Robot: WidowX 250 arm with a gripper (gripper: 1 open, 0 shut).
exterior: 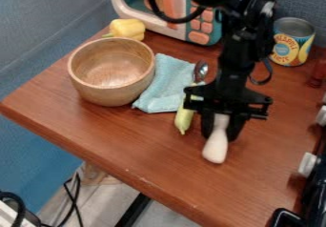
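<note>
The black gripper [219, 112] hangs low over the wooden table, around the upper part of a white pestle-like object [215, 142] that lies pointing toward the front. Whether its fingers are shut on it cannot be made out. A light yellow-green object [184, 118] lies just left of the gripper, beside a light blue cloth [165, 85] and a metal spoon [200, 72].
A wooden bowl [111, 71] and yellow object [126, 29] are at the left, a toy microwave [204, 25] behind, a can [292, 42] at the back right. Black equipment [306, 183] lines the right edge. The front-left tabletop [102, 126] is clear.
</note>
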